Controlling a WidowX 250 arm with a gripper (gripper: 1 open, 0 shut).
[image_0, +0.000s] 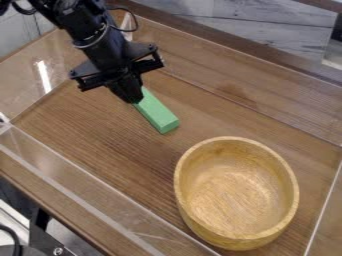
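Note:
The black gripper (128, 92) reaches down from the upper left of the camera view, its tip at the upper left end of a green rectangular block (156, 115) lying on the wooden table. The gripper looks shut; whether anything is between its fingers is hidden by its body.
A large round tan bowl (235, 232) stands at the lower right. The wooden table (88, 154) is clear to the left and behind. A grey marbled wall (267, 30) runs along the back.

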